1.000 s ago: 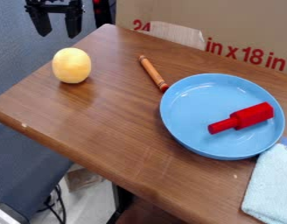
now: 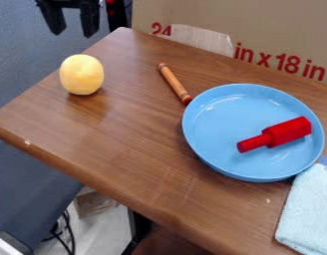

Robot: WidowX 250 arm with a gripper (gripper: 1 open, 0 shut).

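My black gripper (image 2: 73, 22) is at the top left, open, its two fingers apart above the table's back left edge with nothing seen between them. A yellow round fruit-like object (image 2: 83, 74) rests on the wooden table (image 2: 127, 129) below it. An orange crayon-like stick (image 2: 174, 83) lies behind and left of a light blue plate (image 2: 226, 125). A red object shaped like a small rolling pin (image 2: 274, 135) lies on the plate.
A folded pale cloth (image 2: 310, 209) lies at the front right corner. A cardboard box (image 2: 259, 30) stands along the back. The table's middle and front left are clear; its left edge drops to the floor.
The gripper shifted slightly upward over the last second; the objects on the table have not moved.
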